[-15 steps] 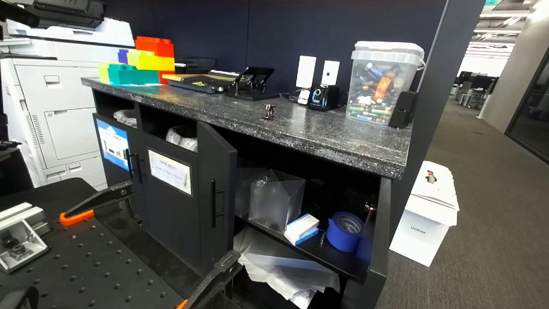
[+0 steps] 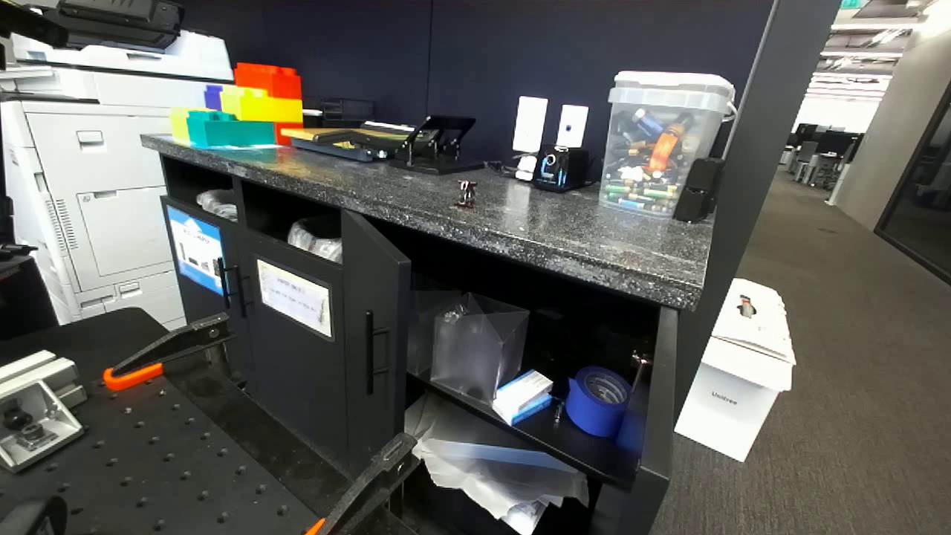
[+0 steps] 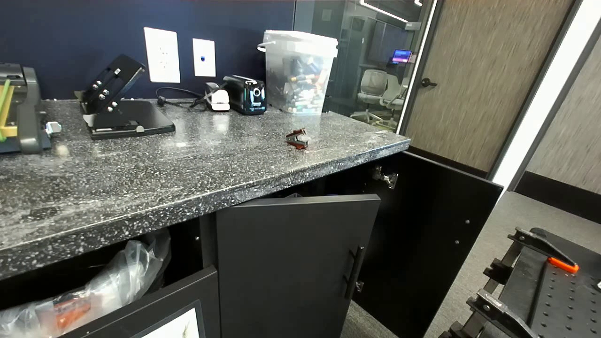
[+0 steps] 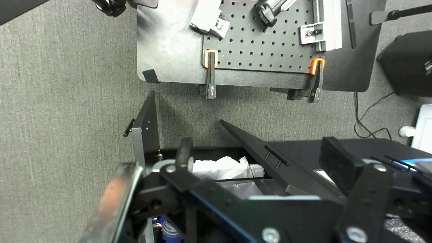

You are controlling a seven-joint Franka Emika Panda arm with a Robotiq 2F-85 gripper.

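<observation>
My gripper shows in the wrist view with its two black fingers spread wide apart, so it is open. Nothing sits between them. It hangs over the cabinet, whose angled door (image 4: 259,158) and white crumpled packing (image 4: 222,168) appear below. Neither exterior view has the gripper in it. On the shelf in exterior view 1 are a blue tape roll (image 2: 598,403), a white-and-blue box (image 2: 523,397) and a clear bin (image 2: 478,348). A small dark red staple remover (image 3: 296,138) rests on the speckled countertop (image 3: 186,163).
Both cabinet doors stand open: the handled door (image 3: 298,253) and the end door (image 3: 428,225). A battery bucket (image 2: 664,147), black sharpener (image 3: 246,95) and hole punch (image 3: 127,115) occupy the counter. Orange-tipped clamps (image 4: 211,73) jut from the perforated table (image 4: 259,48).
</observation>
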